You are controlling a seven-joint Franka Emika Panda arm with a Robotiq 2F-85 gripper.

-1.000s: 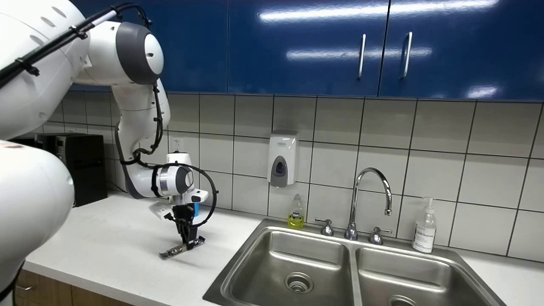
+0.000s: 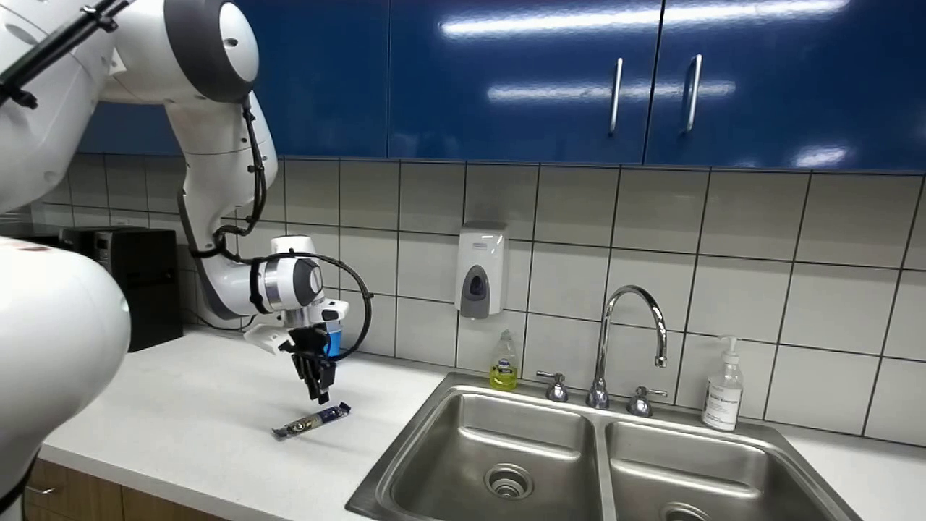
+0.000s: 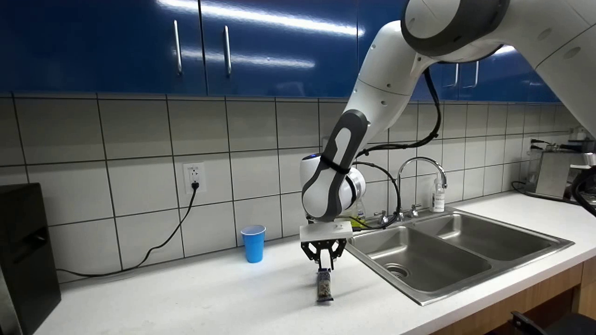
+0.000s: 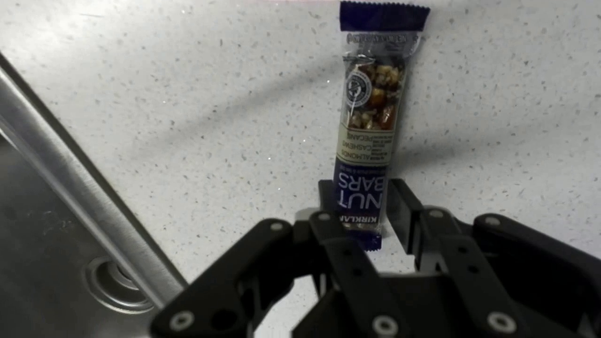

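A nut bar (image 2: 310, 422) in a dark blue and clear wrapper lies on the white counter (image 2: 182, 408), left of the sink. In exterior view 1, the fingertips of my gripper (image 2: 323, 399) appear just above the bar. The second exterior view has the gripper (image 3: 326, 269) at the bar's far end. From the wrist, the gripper's fingers (image 4: 404, 211) flank the blue "NUT BARS" end of the nut bar (image 4: 363, 186), spaced part way apart. A sliver of counter shows between the bar and the right finger; contact on the left is hard to judge.
A double steel sink (image 3: 447, 245) lies close to the right of the bar. Against the wall stand a blue cup (image 3: 254, 244) and a yellow-green soap bottle (image 2: 503, 365). A black appliance (image 3: 25, 251) occupies the left end. The counter's left half is mostly clear.
One second ago the fingers were lower and overlapped the bar in exterior view 1. The gripper has risen and shifted slightly left, while the bar lies in nearly the same place.
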